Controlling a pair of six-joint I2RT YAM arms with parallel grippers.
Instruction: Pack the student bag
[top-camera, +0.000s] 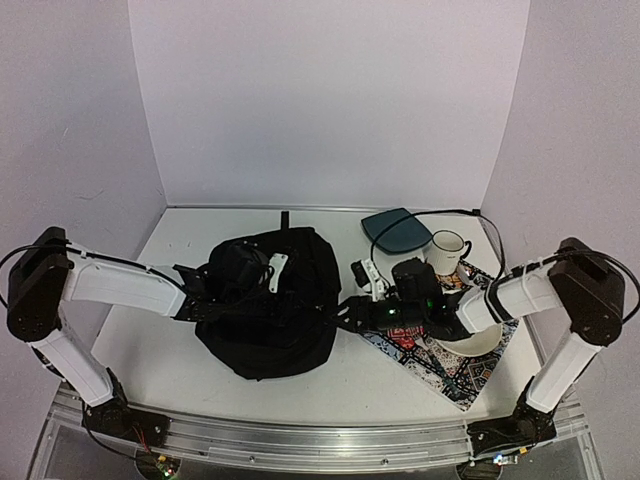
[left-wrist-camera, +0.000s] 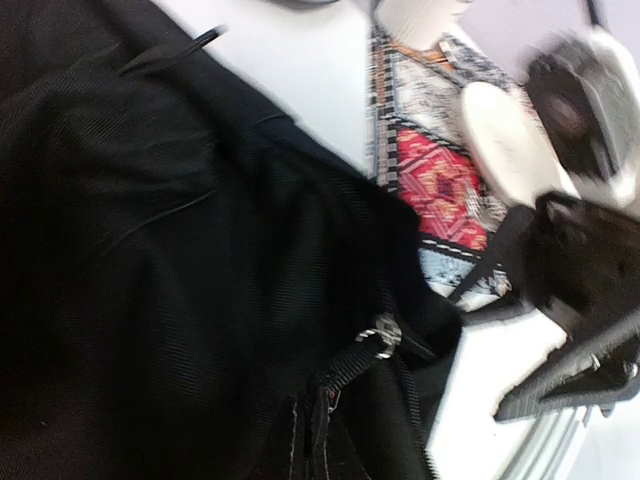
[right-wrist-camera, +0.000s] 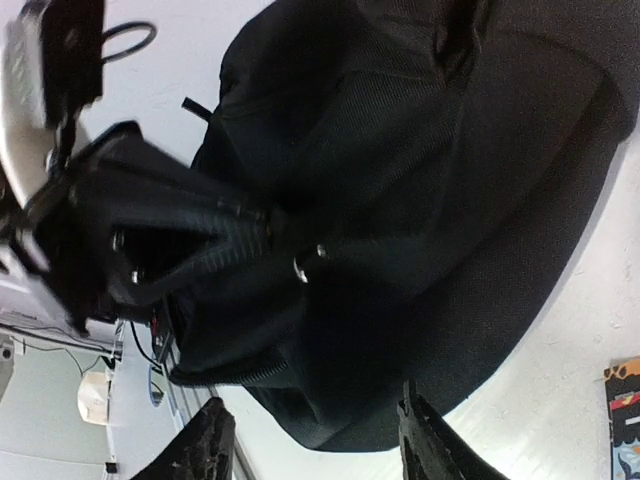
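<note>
The black bag (top-camera: 270, 340) lies on the left half of the table, its fabric slack and folded. In the left wrist view my left gripper is shut, with its tips together on a ribbed black zipper pull (left-wrist-camera: 352, 365) that ends in a metal ring (left-wrist-camera: 385, 335) at the bag's right side. My right gripper stands open just off the bag's lower right edge; nothing shows between its fingers. What lies inside the bag is hidden.
A patterned mat (top-camera: 450, 383) on the right carries a cream plate (top-camera: 480, 343), partly under the right arm. Behind it are a white mug (top-camera: 446, 252) and a dark blue-grey square item (top-camera: 397, 231). Bare table lies in front of the bag.
</note>
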